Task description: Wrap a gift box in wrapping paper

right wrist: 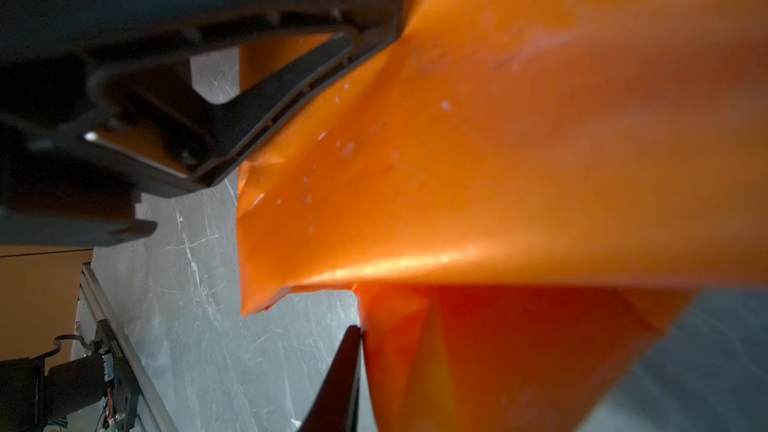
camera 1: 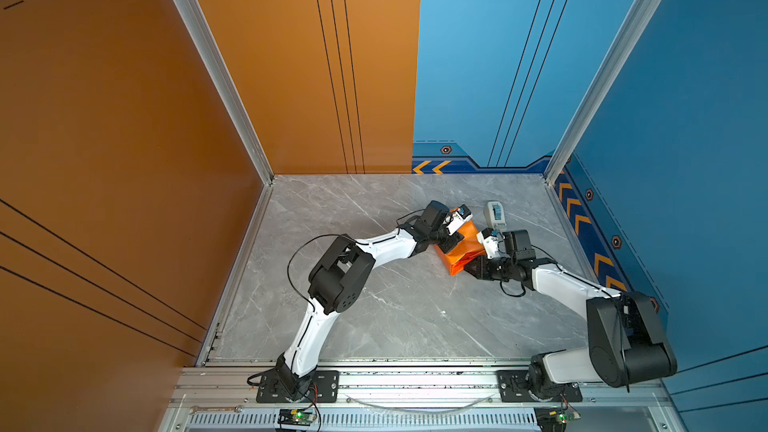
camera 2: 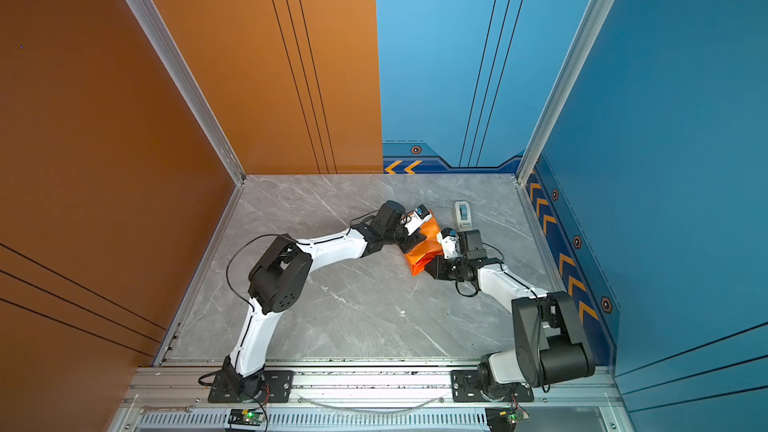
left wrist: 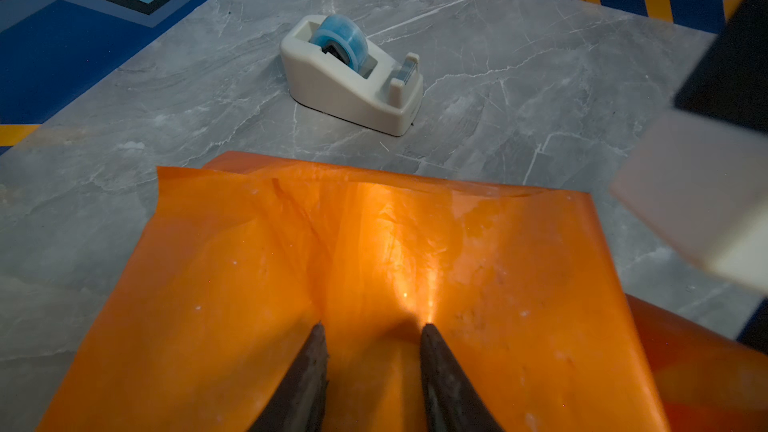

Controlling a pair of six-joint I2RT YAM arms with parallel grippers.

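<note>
The box wrapped in glossy orange paper (camera 1: 464, 249) lies on the grey table, mostly covered by both grippers from above. Over its top, my left gripper is shut on the orange paper, which shows between its two black fingers. At the box's right end, my right gripper is open, one finger (right wrist: 364, 20) beside a hanging paper flap (right wrist: 512, 360) and the other hidden behind it. A folded paper edge (left wrist: 432, 184) runs across the box's far side. The box inside is hidden.
A white tape dispenser (left wrist: 352, 84) with a blue roll stands just beyond the box, close to the right arm. Bare table (camera 1: 384, 312) lies in front of and left of the box. Coloured walls close off the back and sides.
</note>
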